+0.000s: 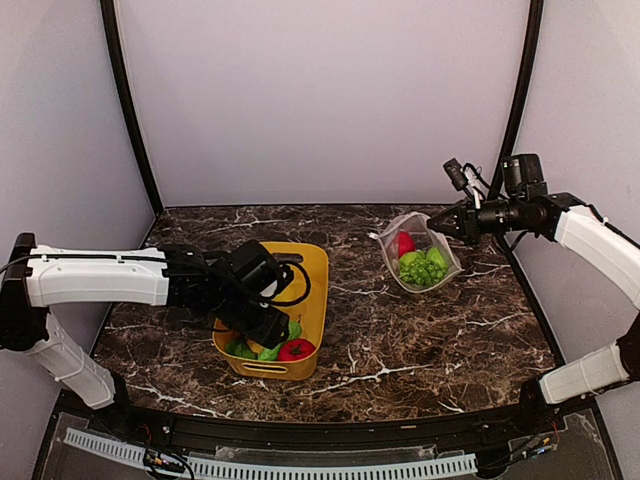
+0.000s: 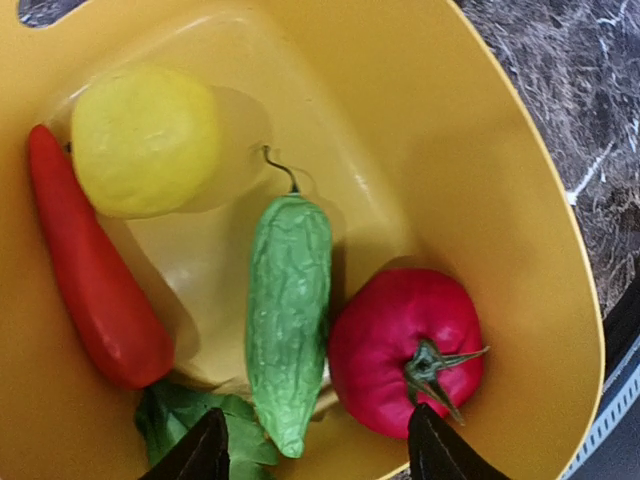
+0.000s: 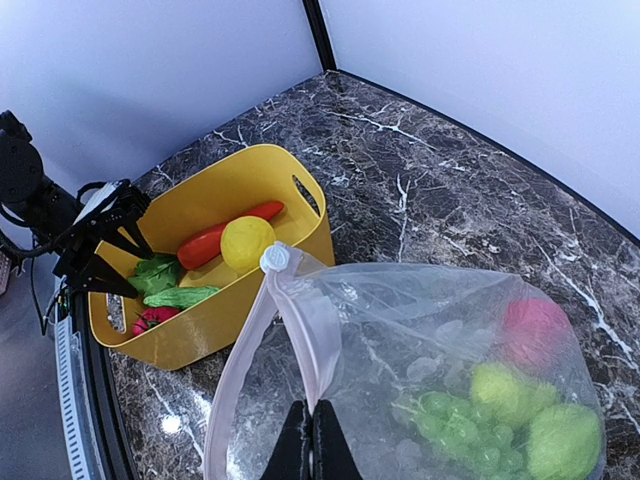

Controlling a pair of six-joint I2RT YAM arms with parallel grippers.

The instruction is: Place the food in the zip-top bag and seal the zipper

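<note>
The yellow bin [image 1: 318, 285] holds a green ridged gourd [image 2: 290, 310], a red tomato [image 2: 405, 350], a yellow round fruit [image 2: 145, 140], a red long pepper [image 2: 95, 265] and a leafy green [image 2: 200, 430]. Over the bin's near end, my left gripper is open, its fingers apart on either side of the gourd's lower end with nothing held. The clear zip bag [image 1: 440, 245] hangs from my right gripper, which is shut on its rim. Inside the bag are green grapes [image 3: 465, 430], yellow-green pieces and a red item [image 3: 535, 330].
The dark marbled table [image 1: 400, 350] is clear between bin and bag and in front of the bag. Bin walls [image 2: 520, 230] rise around the food. White walls [image 1: 330, 100] enclose the back and sides.
</note>
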